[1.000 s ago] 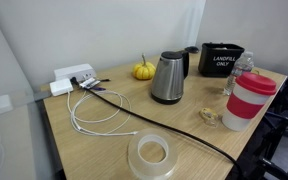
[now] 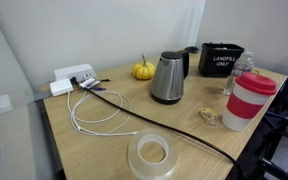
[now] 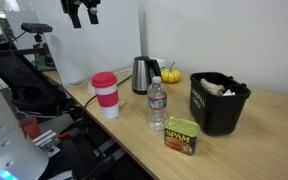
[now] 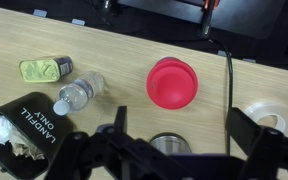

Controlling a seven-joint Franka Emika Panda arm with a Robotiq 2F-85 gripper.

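High above the table in exterior view 2, my gripper points downward with its fingers apart. Looking down in the wrist view, the open gripper shows no object between its fingertips. Below it stands a white cup with a red lid and a red band, seen upright in exterior view 1 as the red-and-white cup. Close to the lower edge of the wrist view is the steel kettle, partly cut off; its body shows fully in exterior view 1.
A water bottle, a Spam can and a black landfill bin holding crumpled waste share the table. Elsewhere are a tape roll, a small pumpkin and white cables. A black cord crosses the tabletop.
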